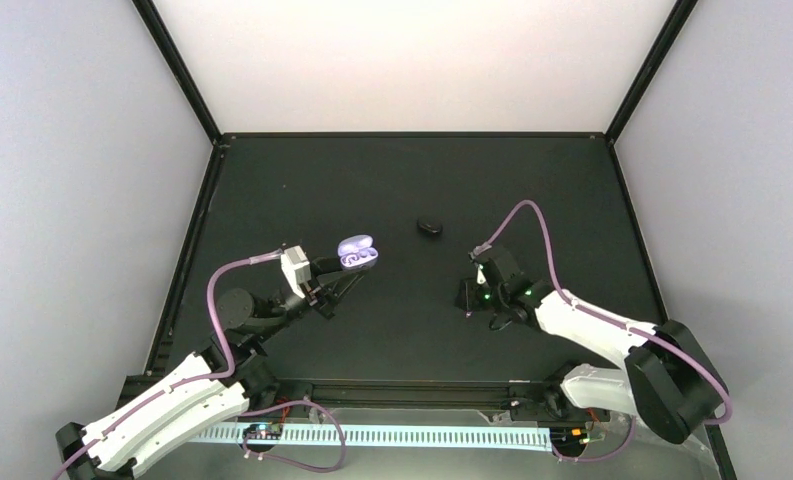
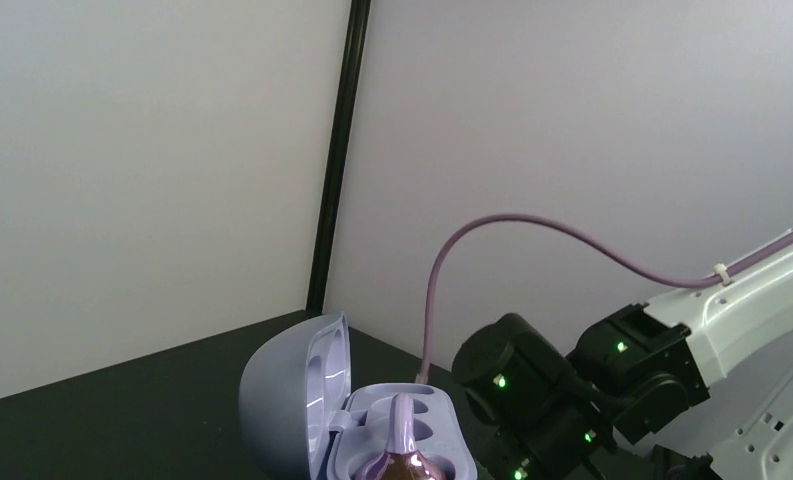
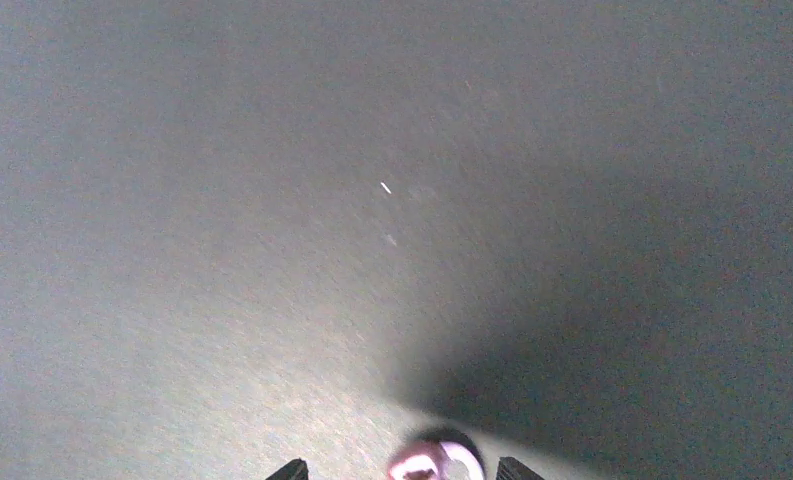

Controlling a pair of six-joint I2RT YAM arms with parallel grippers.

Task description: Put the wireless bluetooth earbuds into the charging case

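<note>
My left gripper is shut on the lavender charging case, holding it above the table with its lid standing open. In the left wrist view, a shiny purple earbud shows at the case's near side, stem up; whether it is fully seated cannot be told. Several empty-looking hollows are visible in the case tray. A second purple earbud lies on the dark table at the bottom of the right wrist view. My right gripper is open above it, a fingertip to each side, apart from it.
A small black rounded object lies on the table between the arms, farther back. Most of the dark table behind is bare. The right arm's purple cable arches above its wrist.
</note>
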